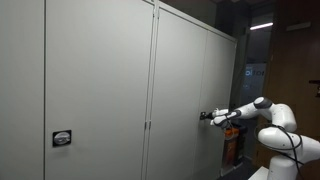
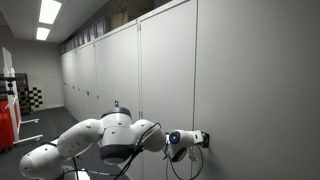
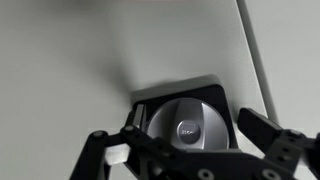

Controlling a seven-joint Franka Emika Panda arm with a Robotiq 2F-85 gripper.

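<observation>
In the wrist view, a round silver latch knob (image 3: 188, 126) sits in a square black plate on a light grey cabinet door (image 3: 60, 60). My gripper is open over it, with one finger on each side of the knob. Whether the fingers touch the knob or plate cannot be made out. Exterior view 1 has the gripper (image 1: 209, 116) small and dark against the tall door at the right. From the other side, the gripper (image 2: 202, 137) stands close against the door face, hiding most of the latch.
A door seam (image 3: 252, 50) runs just left of the latch. Another door farther left carries a similar black-framed latch (image 1: 62, 138). The tall cabinet fronts are otherwise flat and clear. A loose cable (image 2: 181, 176) hangs by the wrist. Red items (image 2: 10, 115) stand at the far left.
</observation>
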